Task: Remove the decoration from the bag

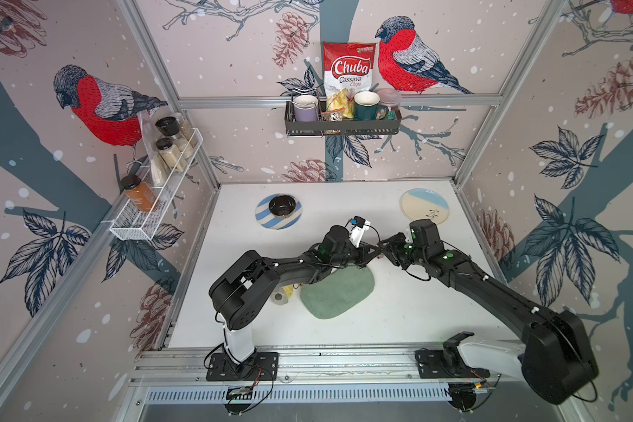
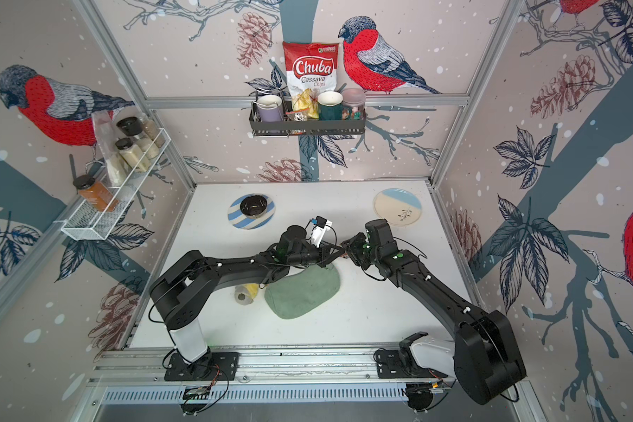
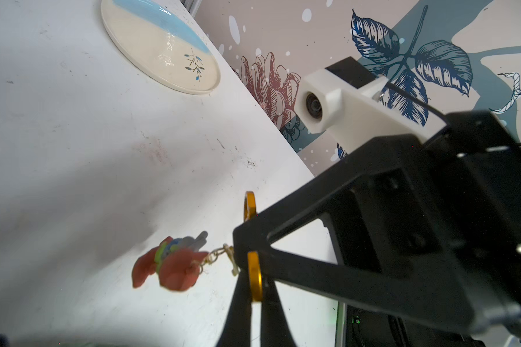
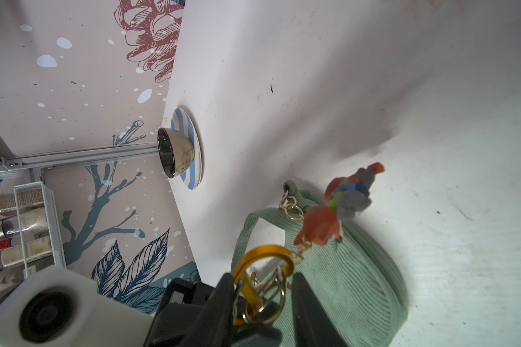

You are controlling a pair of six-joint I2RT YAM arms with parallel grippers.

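The green bag [image 1: 334, 295] lies flat mid-table, a handle with gold rings showing in the right wrist view. A colourful decoration [image 4: 335, 202] with red parts and a gold chain and clasp hangs above the table, between the arms. My left gripper [image 1: 370, 253] and right gripper [image 1: 385, 247] meet tip to tip above the bag's upper edge. The left is shut; its black tips [image 3: 254, 274] are at the clasp's yellow ring, by the chain and the other gripper. At the right gripper's fingers [image 4: 306, 312], part open, is the gold clasp; whether either grips it is unclear.
A striped plate with a black bowl [image 1: 282, 205] is back left, a cream-blue plate [image 1: 423, 205] back right. A yellow-grey item [image 1: 280, 295] lies left of the bag, partly behind the left arm. Shelves hang on the walls; the front right of the table is clear.
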